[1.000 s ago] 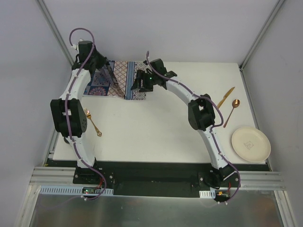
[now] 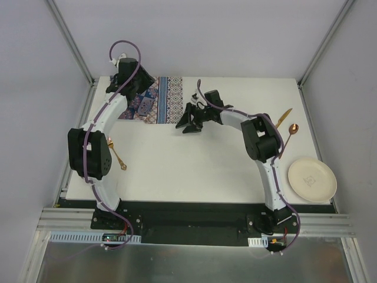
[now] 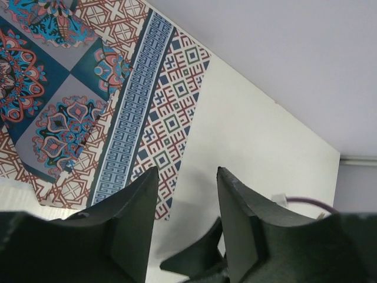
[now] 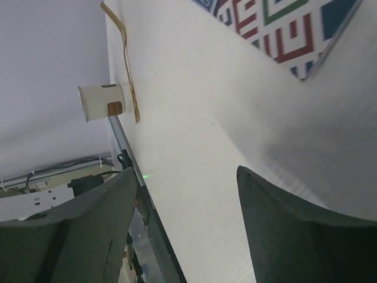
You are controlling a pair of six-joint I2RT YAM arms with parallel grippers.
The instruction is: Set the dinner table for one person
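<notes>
Patterned placemats (image 2: 171,100) lie at the back left of the white table, one overlapping another (image 3: 59,118). My left gripper (image 2: 144,82) hangs over them, its fingers apart with nothing between them in the left wrist view. My right gripper (image 2: 187,122) stands open just right of and in front of the mats, low over bare table. A gold fork (image 2: 118,155) lies at the left; a gold knife (image 2: 284,117) and a spoon (image 2: 293,130) lie at the right. A cream plate (image 2: 312,180) sits at the front right.
A white cup (image 4: 97,101) stands near the left edge in the right wrist view, partly hidden by my left arm from above. The table's centre and back right are clear. Walls border the table.
My right gripper moved right and toward the front, off the mats.
</notes>
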